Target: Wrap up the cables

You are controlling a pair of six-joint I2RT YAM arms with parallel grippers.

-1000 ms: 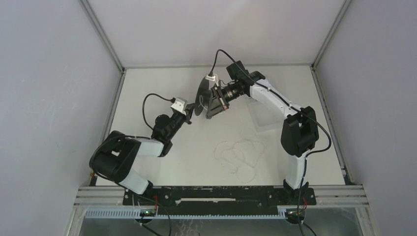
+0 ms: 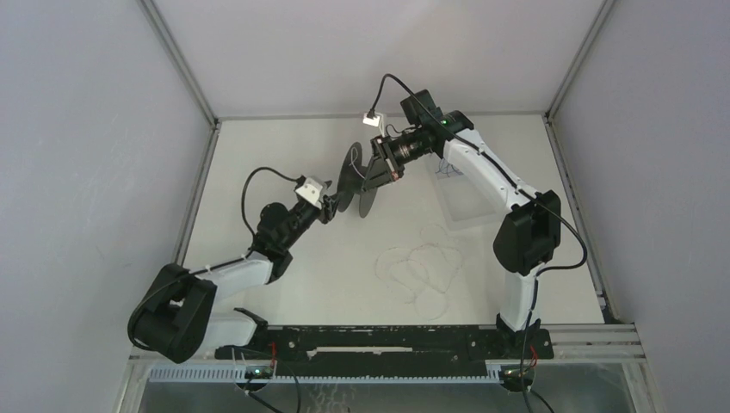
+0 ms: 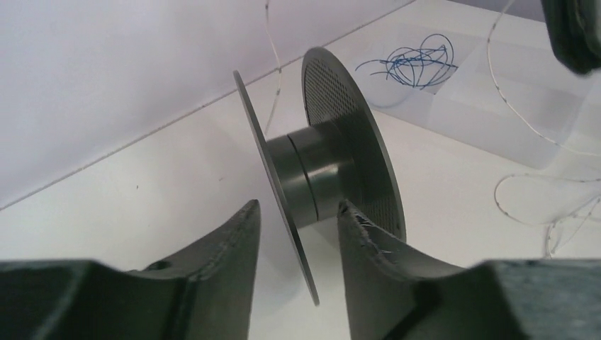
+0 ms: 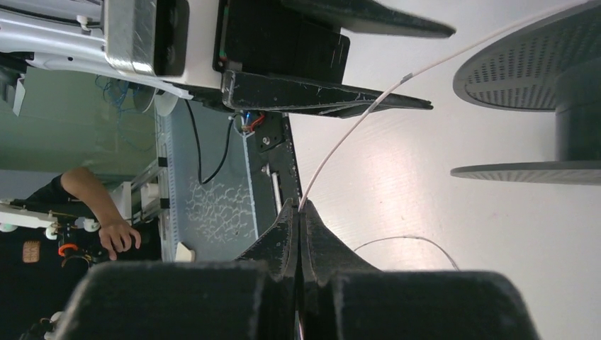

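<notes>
A dark spool (image 3: 322,166) with two wide flanges stands on the white table, its grey core bare where it shows. My left gripper (image 2: 332,205) is beside the spool's left flange (image 2: 349,176). Its fingers (image 3: 244,223) stand apart, with the near flange appearing between them; whether they touch it I cannot tell. My right gripper is shut on the thin pale cable (image 4: 340,145), above the spool's right side. From its tips the cable runs up past the left gripper's finger (image 4: 397,99) toward the spool. More pale cable (image 2: 430,271) lies loosely on the table.
A clear bin (image 2: 465,198) stands to the right, behind the right arm, with a tangled blue cable (image 3: 418,64) in it. Open table lies in front of the spool and at its left.
The right gripper has risen slightly toward the back, and more of the spool's right flange shows.
</notes>
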